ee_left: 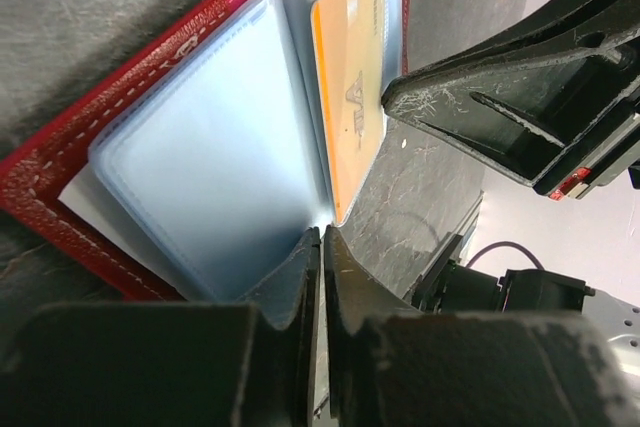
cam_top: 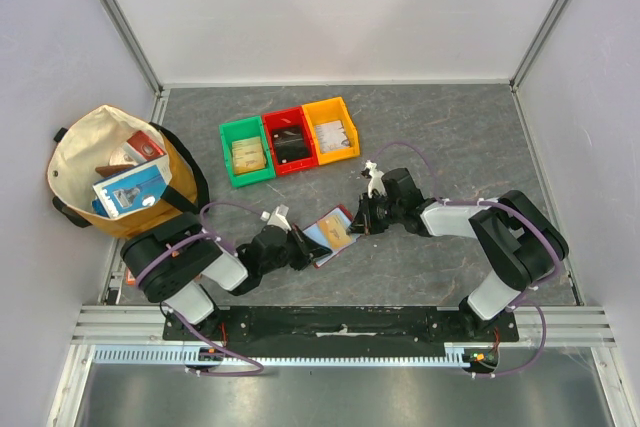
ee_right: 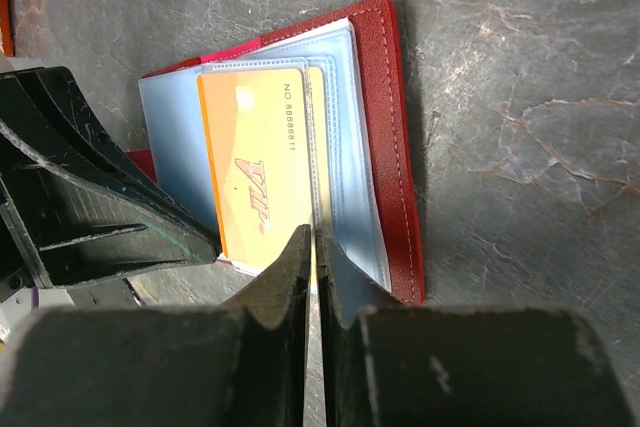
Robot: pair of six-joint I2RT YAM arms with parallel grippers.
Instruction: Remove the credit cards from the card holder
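Observation:
The card holder lies open on the table, its red cover [ee_right: 395,137] around clear bluish sleeves [ee_left: 215,157]. An orange-gold card [ee_right: 258,162] sits inside one sleeve, seen in both wrist views. My left gripper is shut, with the edge of a clear sleeve at its fingertips beside the card's lower end. At the opposite side of the card, my right gripper is shut on the sleeve's edge. From above, the left gripper [cam_top: 328,251] and right gripper [cam_top: 353,233] face each other across the holder. How much sleeve each pinches is hidden.
Behind the holder stand a green bin [cam_top: 229,133], a red bin [cam_top: 271,119] and a yellow bin [cam_top: 322,110], each with items inside. A tan bag [cam_top: 75,162] with boxes is at the left. Table to the right is bare [cam_top: 460,147].

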